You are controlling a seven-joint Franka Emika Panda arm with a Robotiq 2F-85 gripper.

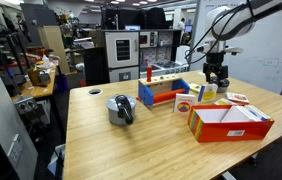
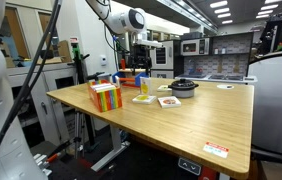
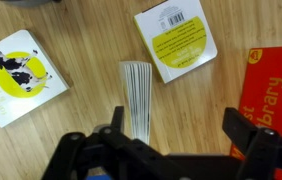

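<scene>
My gripper hangs open above the table, its dark fingers wide apart with nothing held. Ahead of them a small book (image 3: 138, 98) stands on edge, its page edges facing up. To its right lies a yellow-and-white book (image 3: 177, 40). A white book with a cow on a yellow circle (image 3: 21, 78) is at the left. In the first exterior view the gripper (image 1: 217, 80) is over the far right of the table, above the small books. The red box (image 1: 224, 124) with books inside stands nearer the front edge.
A blue caddy (image 1: 162, 91) stands left of the books, and a lidded pot (image 1: 119, 109) sits farther left. In the second exterior view a white book (image 2: 169, 101) lies flat near the pot (image 2: 182, 90). The table's front left is clear.
</scene>
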